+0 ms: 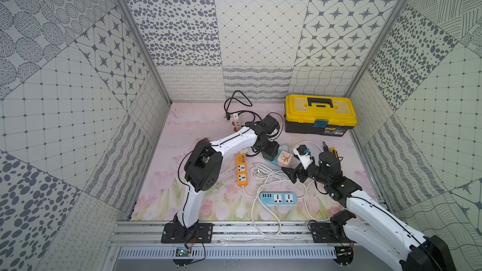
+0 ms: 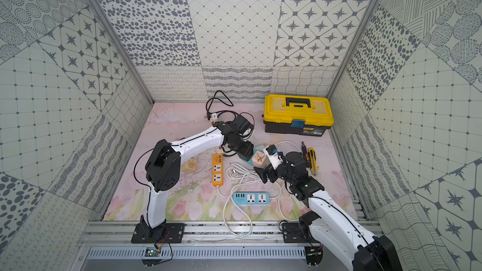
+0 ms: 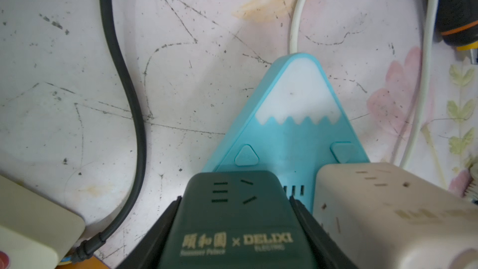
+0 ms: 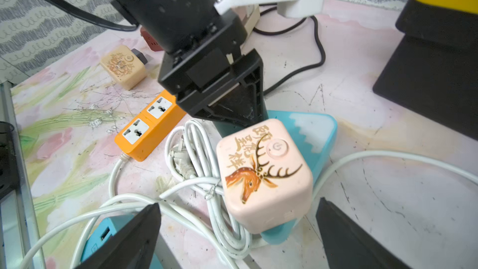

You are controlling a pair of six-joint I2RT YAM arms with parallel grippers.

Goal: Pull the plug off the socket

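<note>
A blue triangular socket (image 3: pixel 291 144) lies mid-table with two cube plugs on it: a dark green one (image 3: pixel 234 219) and a cream one with a deer print (image 4: pixel 264 179). My left gripper (image 1: pixel 268 148) is shut on the green plug, seen from above in the left wrist view, its fingers on both sides. My right gripper (image 1: pixel 291 173) stands open beside the cream plug, its two fingers low at either side in the right wrist view, the plug close ahead between them.
An orange power strip (image 1: pixel 242 170), a blue strip (image 1: pixel 278 198) and white cables lie in front. A yellow toolbox (image 1: pixel 319 113) stands back right, tools at the right. Another cube plug (image 4: pixel 122 67) lies left.
</note>
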